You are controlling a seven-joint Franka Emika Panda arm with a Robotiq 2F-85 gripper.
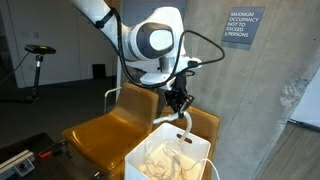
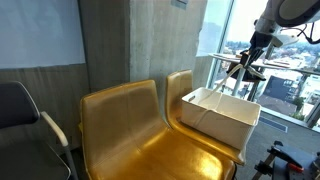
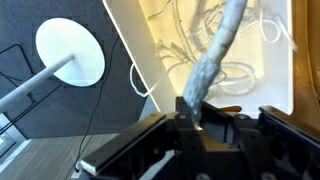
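Note:
My gripper (image 1: 182, 108) is low over the white box (image 1: 136, 167), shut on a white, rope-like strip (image 1: 187, 124). Part of the strip sticks out to one side of the fingers and the rest drops into the box. Looking down in the wrist view, the strip (image 3: 205, 70) passes between the fingers and runs up over the open box, leaving much of the fingertips in view. Thin white cords (image 3: 237, 72) lie loosely looped inside the box. From the second exterior side, the box (image 2: 222, 120) rests at the chairs' far end, its inside mostly hidden.
Brown chairs (image 1: 94, 135) stand beside the box, with a backrest (image 1: 204, 126) close behind it. One cord (image 1: 211, 163) hangs over the box's right rim. A white round base with a pole (image 3: 70, 53) stands on the dark floor nearby.

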